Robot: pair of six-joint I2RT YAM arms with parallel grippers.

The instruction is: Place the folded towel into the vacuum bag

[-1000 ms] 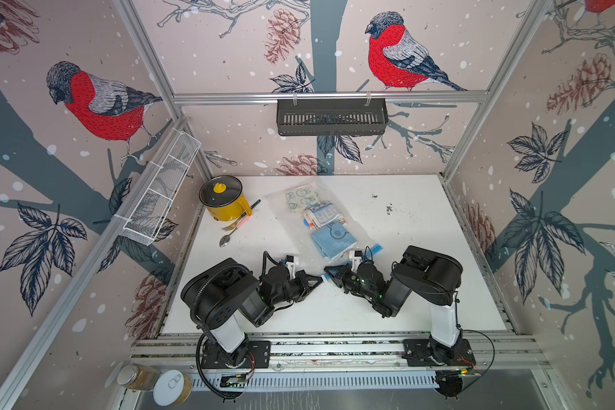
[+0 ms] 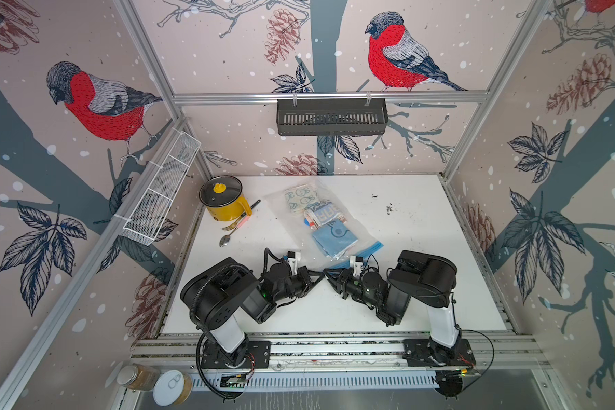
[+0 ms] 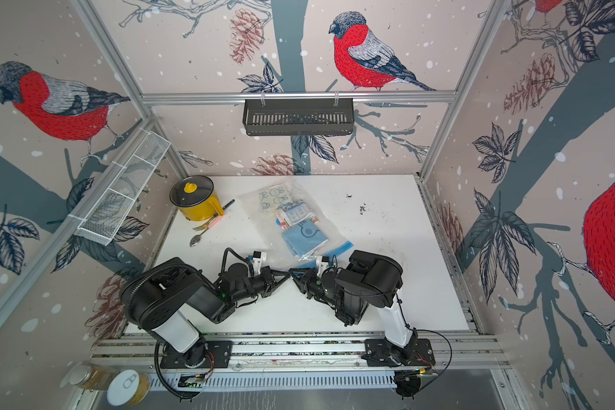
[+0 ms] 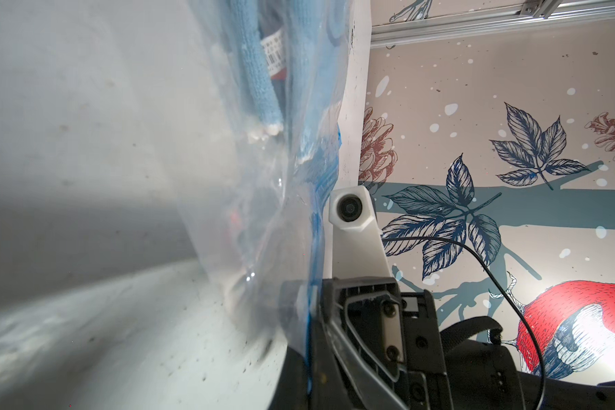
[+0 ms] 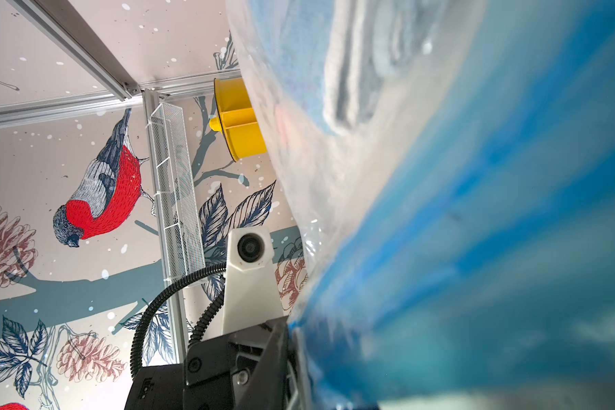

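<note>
The clear vacuum bag (image 2: 354, 222) lies on the table with its blue-striped mouth (image 2: 373, 250) toward me. A light blue folded towel (image 2: 335, 237) is inside it, near the mouth, beside other items. At the mouth's left end, my left gripper (image 2: 319, 275) is shut; the left wrist view shows the blue edge (image 4: 316, 239) running down between its fingers. My right gripper (image 2: 328, 272) meets the same edge close by. In the right wrist view, the blue strip (image 5: 458, 259) spreads large and covers most of that gripper's fingers, so their opening is hard to judge.
At the back left stand a yellow pot (image 2: 223, 198) and cutlery, including a spoon (image 2: 225, 240). A dark basket (image 2: 331, 130) hangs on the back rail, a white mesh rack (image 2: 160, 188) on the left. The table's right side is free.
My right gripper has shifted slightly along the bag's mouth, staying close to the left one. The bag's mouth moved a little with it. The left gripper has hardly moved.
</note>
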